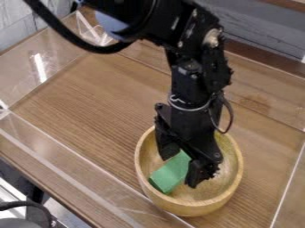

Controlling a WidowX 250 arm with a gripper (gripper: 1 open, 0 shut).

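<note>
My black gripper (186,148) reaches down from the top of the view into a round yellow bowl (212,199) at the lower centre. It stands open, with its lower end just over and beside a green block (170,175) lying in the left part of the bowl. The gripper hides part of the block and the back of the bowl, and whether it touches the block I cannot tell.
The wooden worktop (81,107) is clear to the left and right of the bowl. A raised wall or edge runs along the back, and the worktop's side is at the far left.
</note>
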